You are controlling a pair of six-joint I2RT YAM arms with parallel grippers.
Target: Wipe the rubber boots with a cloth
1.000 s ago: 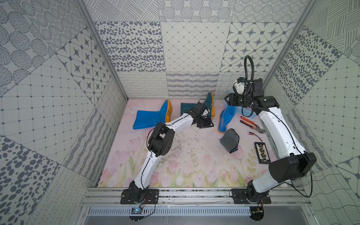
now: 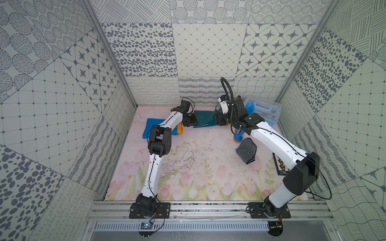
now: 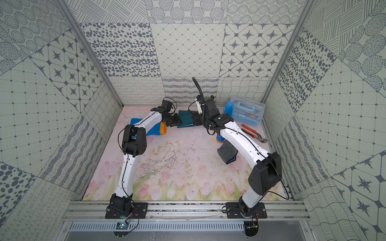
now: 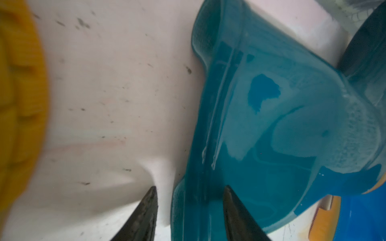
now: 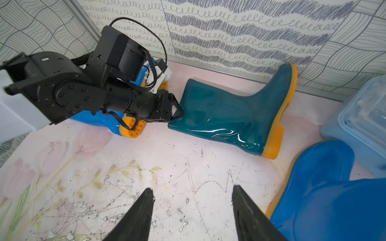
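A dark teal rubber boot (image 5: 225,116) lies on its side at the back centre. My left gripper is open over its top edge, fingertips either side of it in the left wrist view. A blue boot with orange sole (image 2: 154,126) lies at the left, partly under the left arm. Another blue boot (image 5: 317,188) lies right of centre. My right gripper hangs open above the teal boot's right part and the table, empty between its fingers. A grey cloth (image 2: 246,150) lies on the table at the right.
A clear lidded box (image 3: 249,110) stands in the back right corner. Orange-handled pliers (image 3: 253,132) and a small black case (image 2: 281,164) lie along the right edge. The middle and front of the table (image 2: 201,168) are clear.
My left gripper has moved back and left to the teal boot's top end. My right gripper has moved left from over the right blue boot toward the teal boot.
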